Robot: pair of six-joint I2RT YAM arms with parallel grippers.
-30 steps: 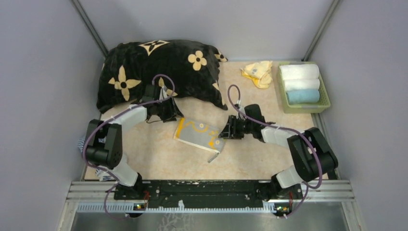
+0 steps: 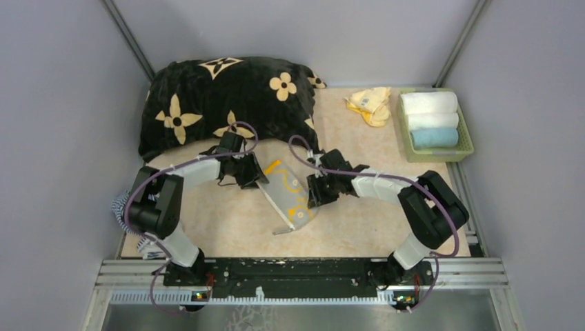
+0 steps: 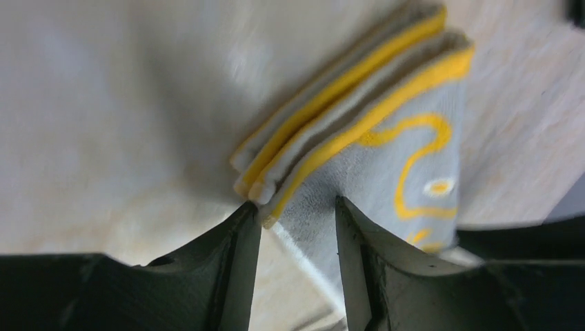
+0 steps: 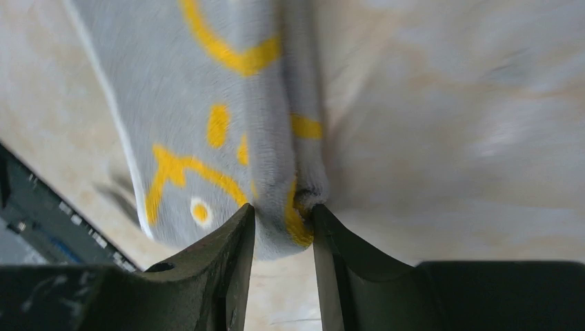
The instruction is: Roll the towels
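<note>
A folded grey towel with yellow patterns (image 2: pixel 286 193) lies diagonally on the beige table between the grippers. My left gripper (image 2: pixel 259 178) is at its upper-left end; in the left wrist view its fingertips (image 3: pixel 238 227) sit at the corner of the layered yellow edges (image 3: pixel 386 117), slightly apart. My right gripper (image 2: pixel 314 196) is at the towel's right end; in the right wrist view its fingertips meet a bunched fold (image 4: pixel 290 207). Whether either has the cloth pinched is unclear.
A dark flowered blanket (image 2: pixel 207 103) fills the back left. A yellow cloth (image 2: pixel 369 103) and a green basket (image 2: pixel 465 145) of rolled towels stand at back right. Striped cloths (image 2: pixel 124 207) lie at far left. Bare table shows in front.
The towel has turned clockwise into a steeper diagonal.
</note>
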